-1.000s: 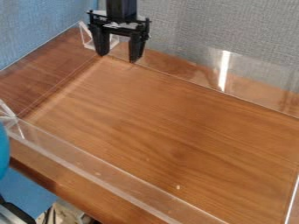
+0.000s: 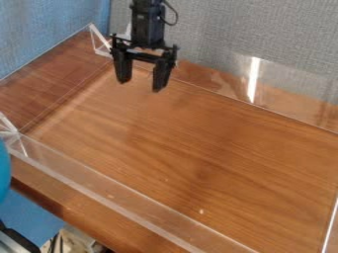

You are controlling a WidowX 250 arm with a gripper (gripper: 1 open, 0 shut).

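My black gripper (image 2: 142, 64) hangs at the top of the camera view over the back left part of a wooden board (image 2: 185, 148). Its two fingers point down and stand wide apart, with nothing visible between them.
Clear plastic walls (image 2: 264, 79) edge the board, with grey padded panels behind and a blue one at the left. The board is bare. A blue object (image 2: 4, 173) shows at the left edge, and some cables lie at the bottom left outside the board.
My gripper has moved a little down and toward the viewer, slightly to the right, away from the back left corner.
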